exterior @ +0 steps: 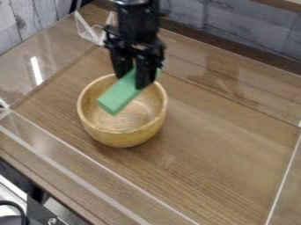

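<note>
My black gripper [123,58] hangs over a wooden bowl [112,132] left of centre, shut on a green block [118,96] that tilts down to the left, inside the bowl's outline as seen from the camera. Whether the block touches the bowl cannot be told.
A clear plastic piece [88,26] stands at the back left, near the table's edge. The wooden tabletop [217,149] is clear to the right and in front. Dark cables or hardware lie at the lower left corner.
</note>
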